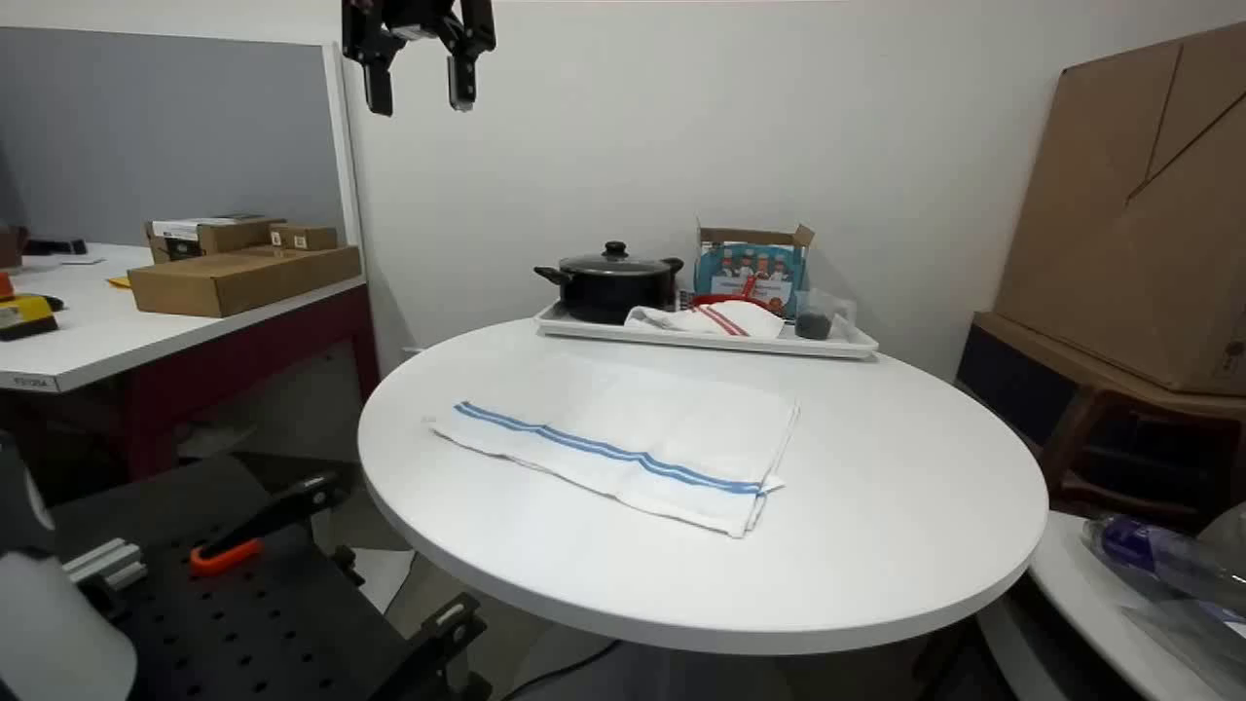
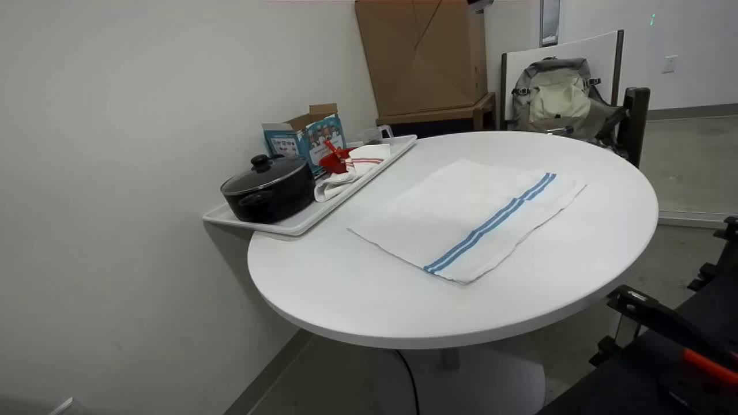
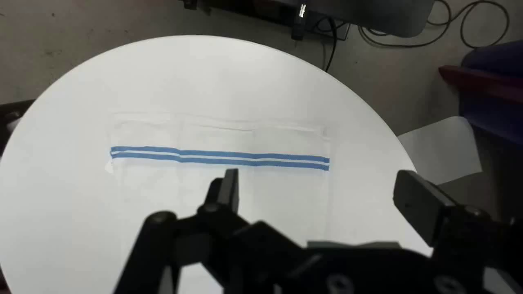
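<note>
A white cloth [image 1: 607, 438] with a double blue stripe lies spread on the round white table [image 1: 888, 514]. In the second exterior view the cloth [image 2: 450, 214] looks mostly flat, its striped edge turned away from the wall. High above the table's back left side in the first exterior view, my gripper [image 1: 421, 93] is open and empty. From the wrist view the gripper hangs over the table, its fingers wide apart, with the cloth [image 3: 220, 186] well below and partly hidden by the gripper's body.
Along the wall a white tray [image 1: 707, 340] holds a lidded black pot [image 1: 607, 284], a red-striped cloth [image 1: 724, 317], a blue box [image 1: 751, 267] and a clear measuring cup [image 1: 818, 315]. Bare tabletop surrounds the blue-striped cloth. A cardboard box [image 1: 1133, 222] stands at the right.
</note>
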